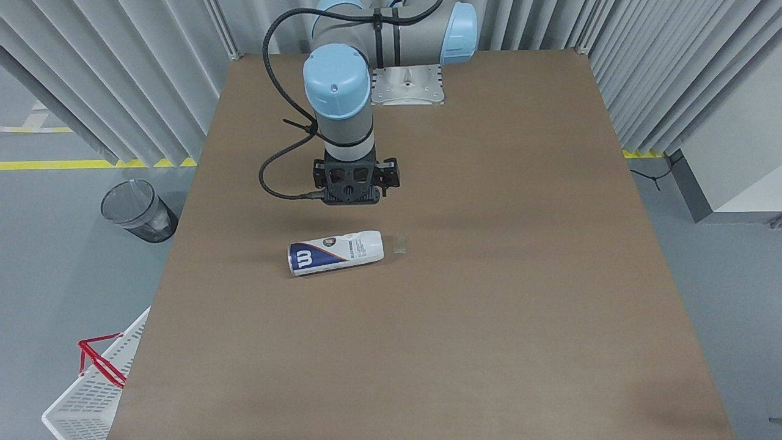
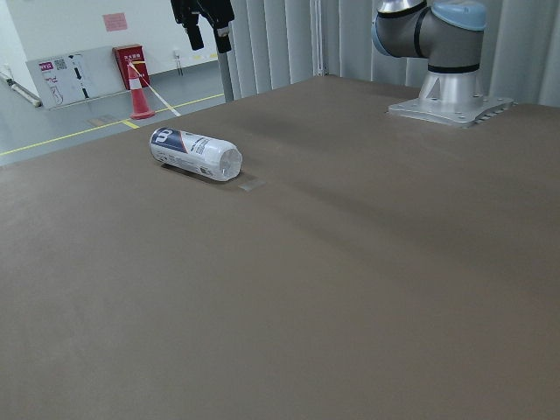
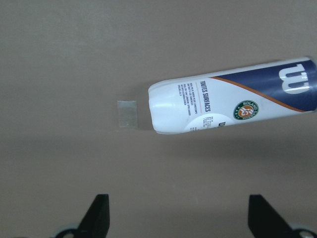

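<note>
A white and navy cylindrical can point(image 1: 335, 252) lies on its side on the brown table point(image 1: 513, 308), with a small translucent patch point(image 1: 399, 245) beside its white end. The can also shows in the left view point(image 2: 194, 154) and fills the upper right of the wrist view point(image 3: 233, 96). My gripper is raised above the table behind the can, pointing down, open, with nothing between its two black fingers.
The tabletop around the can is otherwise clear. Off the table on the floor are a dark bin point(image 1: 139, 210) at left and a white basket point(image 1: 91, 403) with red handles at lower left. Curtains stand behind.
</note>
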